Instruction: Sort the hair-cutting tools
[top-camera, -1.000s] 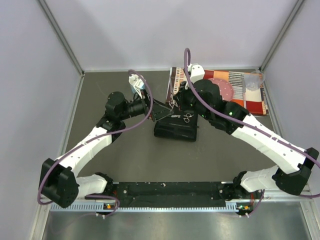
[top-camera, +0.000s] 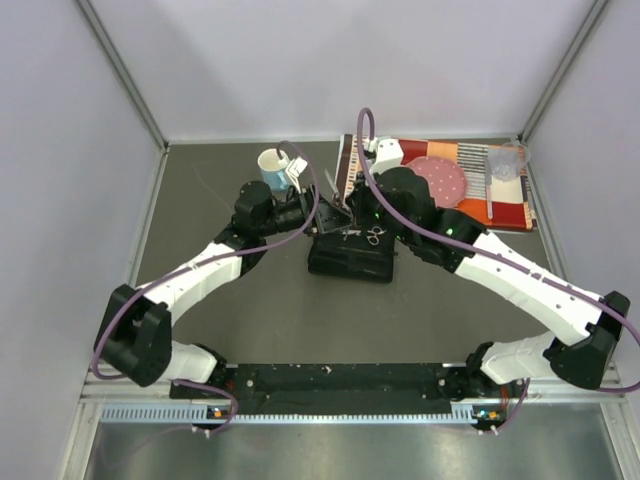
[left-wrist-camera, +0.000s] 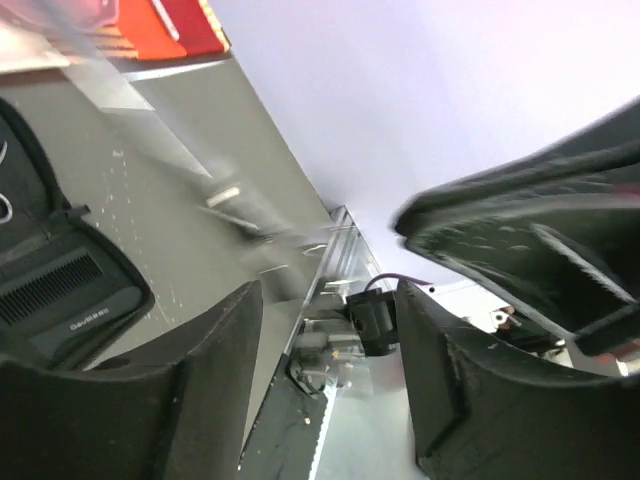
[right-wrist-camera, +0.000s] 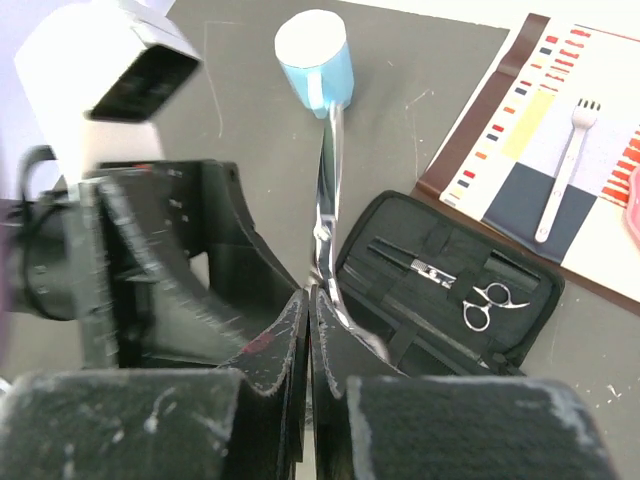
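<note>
A pair of silver scissors (right-wrist-camera: 326, 200) stands in the air above the open black case (right-wrist-camera: 400, 215), blades pointing toward the mug. My right gripper is shut, and one scissor handle meets its fingertips. My left gripper is part open close beside it; in the left wrist view the scissors (left-wrist-camera: 170, 140) blur toward the space between its fingers. Whether those fingers touch the handles cannot be told. Inside the case lie small scissors (right-wrist-camera: 487, 306) and a thin silver tool (right-wrist-camera: 432, 272). A black comb (left-wrist-camera: 50, 287) is in the case too.
A light blue mug (top-camera: 273, 168) stands at the back, near the left arm. On the patterned mat are a fork (right-wrist-camera: 568, 170), a pink plate (top-camera: 440, 180) and a clear cup (top-camera: 505, 162). The table front is clear.
My left gripper has shifted right, closer to the right one, uncovering the mug. The right gripper has moved slightly left, and the scissors' blades have swung left.
</note>
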